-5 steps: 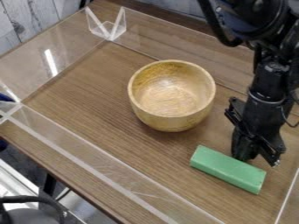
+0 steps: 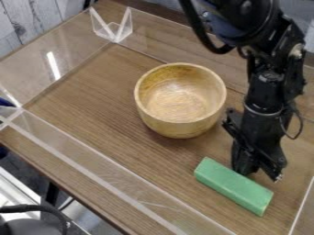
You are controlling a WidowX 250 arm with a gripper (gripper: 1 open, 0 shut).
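A green rectangular block (image 2: pixel 233 186) lies flat on the wooden table (image 2: pixel 98 138) at the lower right. My black gripper (image 2: pixel 252 167) is low just behind the block, pointing down, shut, with nothing visible between its fingers. Whether its tips touch the block or table is hard to tell.
A round wooden bowl (image 2: pixel 179 98) stands left of the arm, behind the block. Clear plastic edging runs along the back left and lower left, with black cables beyond the lower left edge. The table's left half is clear.
The arm and gripper have shifted slightly to the left. The green block has moved a little left too.
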